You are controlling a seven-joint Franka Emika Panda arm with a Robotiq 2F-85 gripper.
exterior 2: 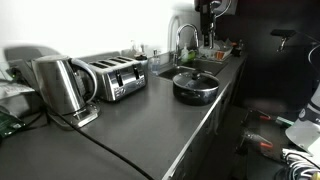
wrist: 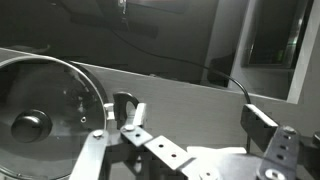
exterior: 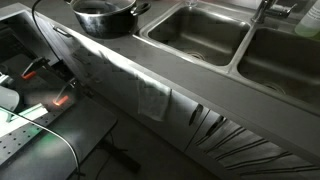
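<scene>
A black pot (exterior 2: 195,87) with a glass lid stands on the counter, its lid on in the second exterior view. In the first exterior view the pot (exterior: 105,18) is cut off by the top edge. From the wrist, its round glass lid (wrist: 45,115) with a dark knob fills the left side, and a looped side handle (wrist: 124,106) shows close to the left finger. My gripper is open, nothing visibly held between its fingers.
A double sink (exterior: 200,35) lies beside the pot. A white towel (exterior: 153,100) hangs on the cabinet front. Further along the counter stand a silver toaster (exterior 2: 118,78) and a kettle (exterior 2: 60,85). Bare counter (exterior 2: 130,120) lies before the toaster, crossed by a cable.
</scene>
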